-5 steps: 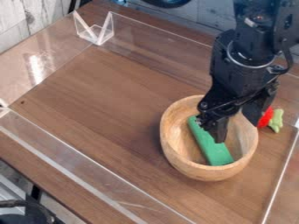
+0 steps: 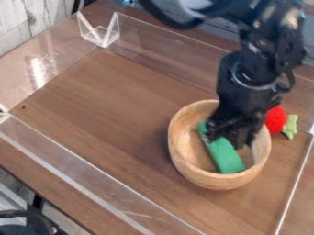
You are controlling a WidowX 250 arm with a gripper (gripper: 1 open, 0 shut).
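My black gripper (image 2: pixel 240 128) hangs over a round wooden bowl (image 2: pixel 194 165), its lower end blurred and reaching down inside the rim. A green block (image 2: pixel 226 158) lies tilted in the bowl, just below the fingers. I cannot make out the fingertips clearly or whether they touch the block.
A red object (image 2: pixel 274 117) with a pale green part (image 2: pixel 289 128) lies just right of the bowl. A clear acrylic holder (image 2: pixel 101 29) stands at the back left. The wooden table (image 2: pixel 105 119) is bare on the left, bordered by transparent strips.
My gripper has moved a little and is now motion-blurred, its lower end more gathered over the bowl's upper part. The bowl and green block look unmoved.
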